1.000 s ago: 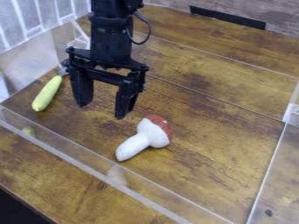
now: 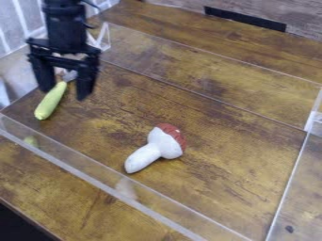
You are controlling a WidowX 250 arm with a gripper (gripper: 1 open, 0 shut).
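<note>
My gripper (image 2: pixel 62 75) is at the upper left, blurred, its dark fingers open and spread above a long yellow-green vegetable-like object (image 2: pixel 52 100). Whether it touches that object cannot be told. A white toy mushroom with a red cap (image 2: pixel 156 151) lies on its side on the wooden surface, right of and below my gripper, clear of it.
Clear low walls (image 2: pixel 164 216) enclose the wooden work area (image 2: pixel 227 113), with one along the front and another at the right. The middle and right of the surface are open apart from the mushroom.
My gripper has moved left, from above and beside the mushroom to over the yellow-green object. The mushroom and the yellow-green object lie where they were.
</note>
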